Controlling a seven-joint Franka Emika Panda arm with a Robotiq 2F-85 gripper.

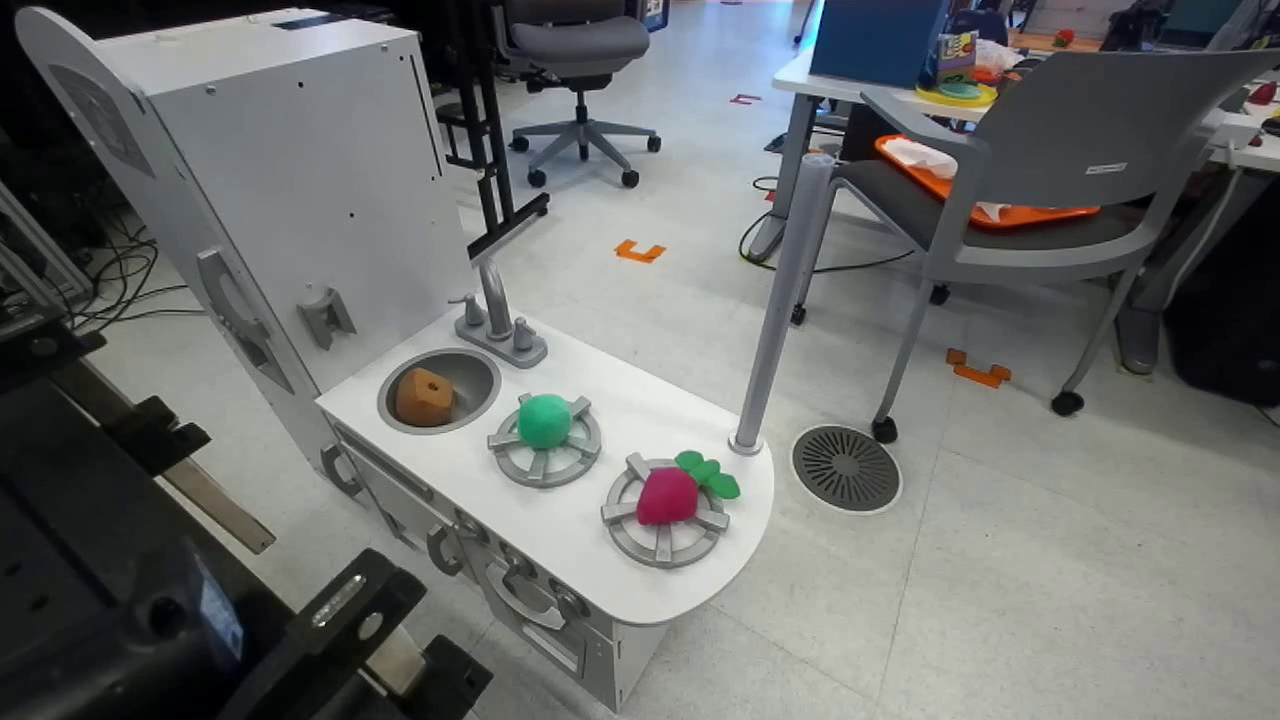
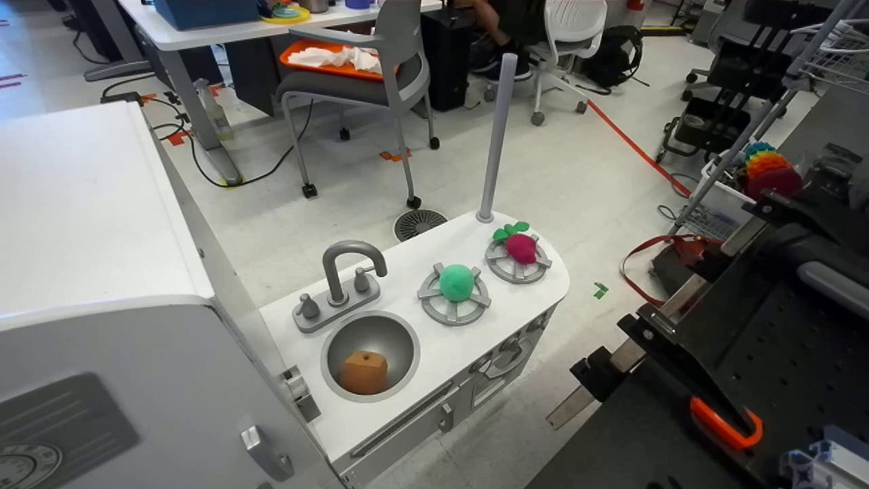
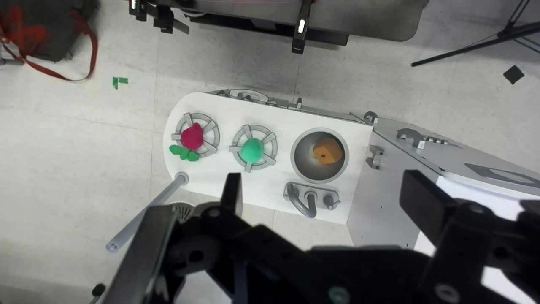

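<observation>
On the white play-kitchen counter [image 1: 576, 384], a brown block-like object [image 1: 423, 397] lies in the round grey sink [image 2: 399, 334]. A green ball [image 2: 457, 282] rests on the burner closest to the sink. The outer burner holds a magenta radish-like toy [image 3: 192, 137] with green leaves. My gripper appears only in the wrist view, high over the kitchen. Its dark fingers [image 3: 231, 193] are spread wide apart, and nothing is between them at their height. Neither exterior view shows the gripper.
A grey faucet [image 2: 342, 273] rises behind the sink. The tall white cabinet [image 1: 300, 168] borders the sink end, and a grey post [image 1: 782, 300] stands at the counter's far rounded end. Bare counter lies between sink and burners.
</observation>
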